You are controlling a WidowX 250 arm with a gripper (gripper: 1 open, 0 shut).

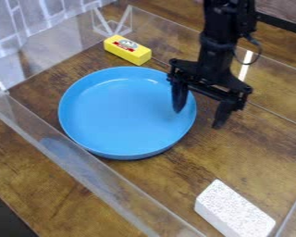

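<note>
My black gripper (pixel 202 102) hangs low over the right rim of a round blue plate (pixel 119 116), open, one finger over the plate and the other over the wooden table to its right. Nothing shows between the fingers.
A yellow box (pixel 126 48) with a label lies behind the plate at the back left. A white block (pixel 233 207) lies at the front right. Clear plastic edges run along the left. The wooden table (pixel 243 153) is otherwise bare at the right.
</note>
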